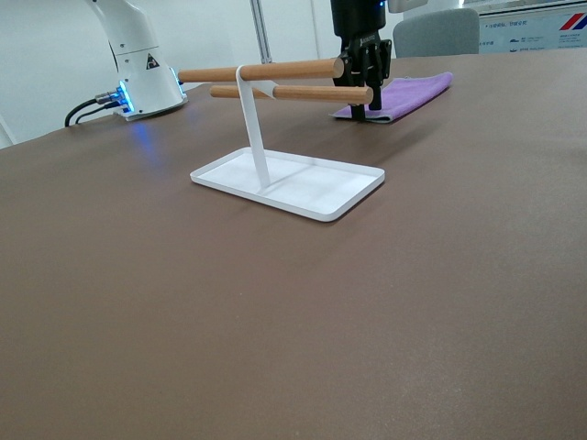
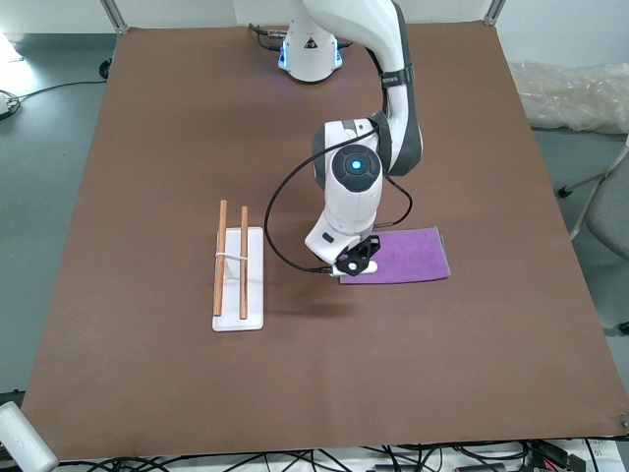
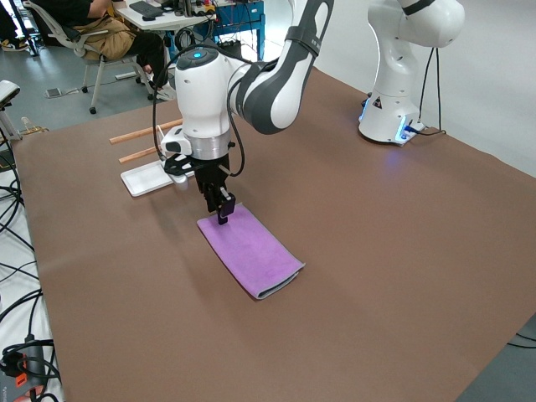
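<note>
A folded purple cloth lies on the brown table. The black gripper points down at the near left part of the cloth in the left view, at or just above it; whether its fingers are shut or hold fabric is unclear. Left of it stands a rack with a white tray and two wooden bars, empty.
The robot's white base sits at the table's back in the left view. The brown table is otherwise clear. Cables lie beyond its near edge.
</note>
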